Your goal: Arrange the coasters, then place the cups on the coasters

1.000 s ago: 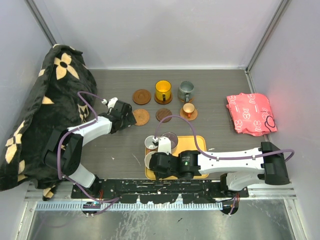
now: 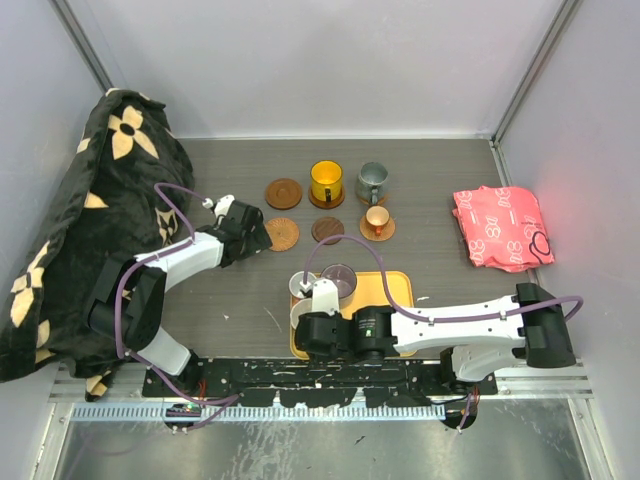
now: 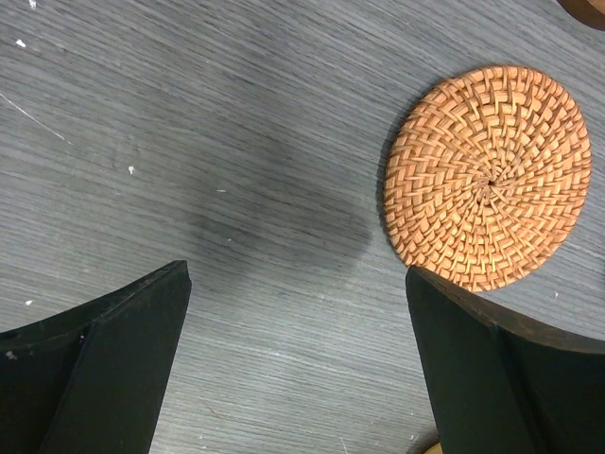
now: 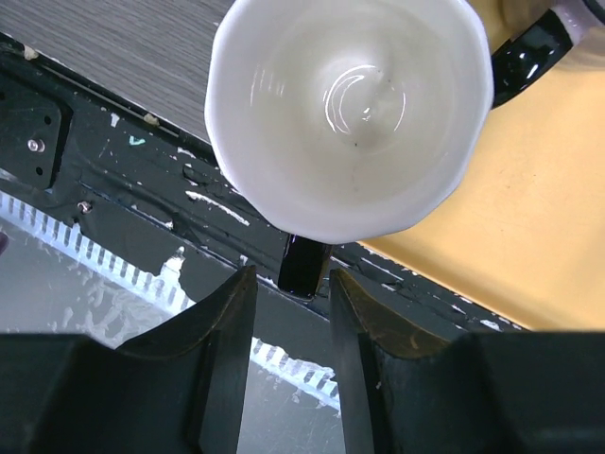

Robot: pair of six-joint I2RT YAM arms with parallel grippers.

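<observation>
A white cup with a black handle fills the upper middle of the right wrist view. My right gripper is part open, its fingertips on either side of that handle with gaps showing. From the top, this arm covers much of the yellow tray, where white cups show at the left end. A round woven coaster lies bare on the table. Left of it, my left gripper stands open and empty above the table. Bare brown coasters lie farther back.
A yellow mug, a grey mug and a small orange cup stand on coasters at the back. A clear glass is in the tray. A folded red cloth lies right; a dark blanket lies left.
My right gripper has shifted very slightly to the left over the tray. The left arm, cups and coasters look unmoved.
</observation>
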